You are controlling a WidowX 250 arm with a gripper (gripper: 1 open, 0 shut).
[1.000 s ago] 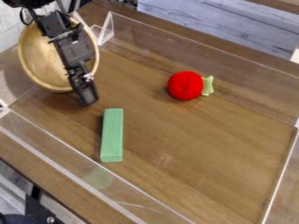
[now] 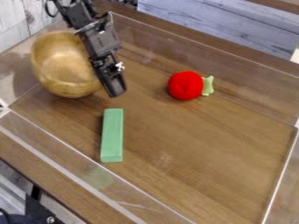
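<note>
A wooden bowl (image 2: 61, 68) sits at the left of the tray, partly behind the dark robot gripper (image 2: 112, 84). The gripper reaches down from the upper left to the bowl's right side; its fingers look shut, and whether the bowl's rim is between them is unclear. A green bar (image 2: 112, 135) lies below the gripper. A red ball (image 2: 184, 86) rests right of it, with a small pale green piece (image 2: 207, 86) behind.
The tray's clear low walls (image 2: 277, 175) surround the wooden floor. The right and lower middle of the floor are clear.
The gripper has moved right and slightly up from over the bowl's front. The bowl appears less tilted than a second ago. The bar and ball have stayed put.
</note>
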